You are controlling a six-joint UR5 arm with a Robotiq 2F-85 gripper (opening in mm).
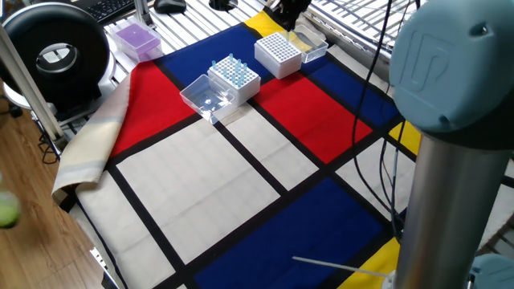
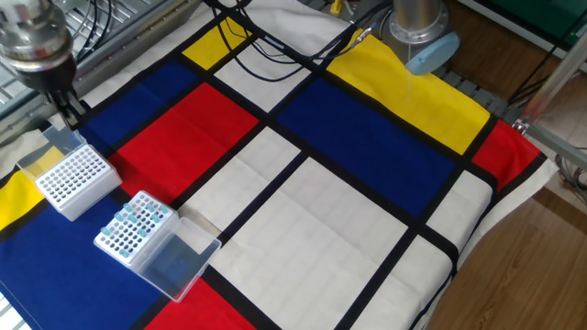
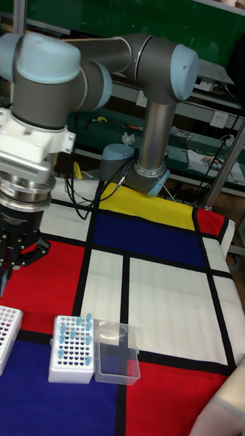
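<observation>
A white rack (image 1: 241, 87) with several pale blue tips standing in its holes sits on the cloth, its clear lid (image 1: 207, 100) folded open beside it. A second white rack (image 1: 278, 63) stands next to it; no tips show in its holes. Its clear lid (image 2: 46, 158) is open on the far side. My black gripper (image 2: 70, 121) hangs beside that second rack, over its lid side and apart from the holes. In exterior view 1 only the lower part of the gripper (image 1: 287, 18) enters at the top edge. Whether its fingers hold anything is too small to tell.
A purple-topped box (image 1: 138, 40) and a round black device (image 1: 60, 60) stand at the far left. The patterned cloth (image 1: 193, 193) is bare across its middle and front. Cables (image 1: 384, 144) hang beside the arm.
</observation>
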